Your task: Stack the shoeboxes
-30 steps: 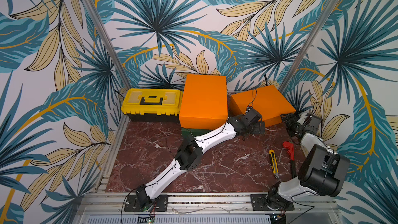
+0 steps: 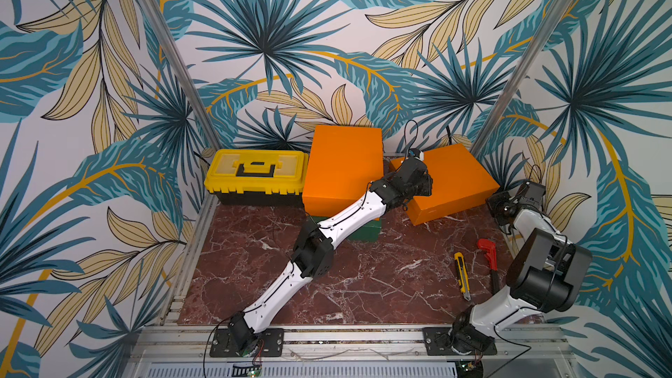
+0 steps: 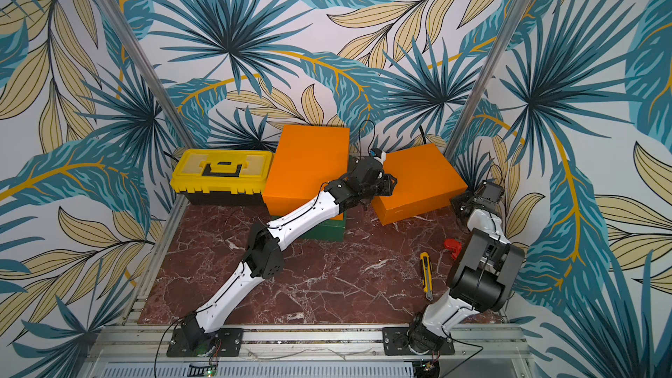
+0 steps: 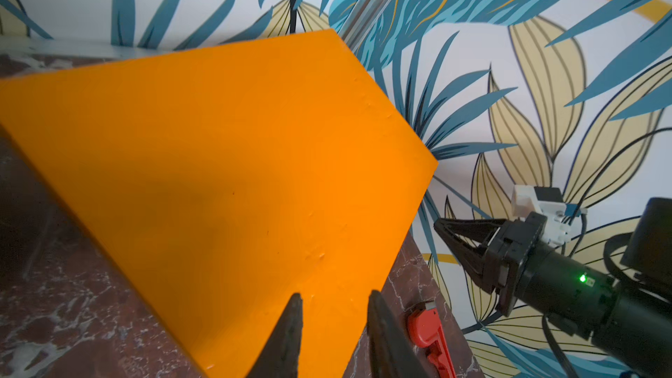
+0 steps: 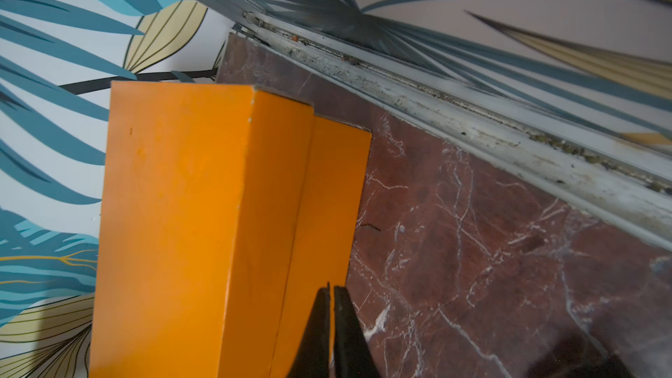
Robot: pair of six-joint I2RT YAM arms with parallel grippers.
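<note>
An orange shoebox [image 2: 451,178] lies askew on the right of the table, its lid overlapping a lower orange side [image 5: 329,189] in the right wrist view. Another orange box [image 2: 343,168] rests on a green box [image 2: 364,229] in the middle. Over the near left part of the right-hand box is my left gripper; its fingers stand a little apart, orange showing beyond and between them, and whether they grip anything is unclear. My right gripper, off the right box's near right corner, is shut with nothing visible between its fingertips.
A yellow and black toolbox [image 2: 256,172] stands left of the stack. A yellow cutter [image 2: 462,275] and a red-handled tool [image 2: 488,253] lie near the right arm. Bare red marble table [image 2: 238,259] is free at front left.
My left gripper has moved back and slightly left, from the right box's near side to over its top. The right gripper has drawn off rightward from its corner. The boxes look unmoved.
</note>
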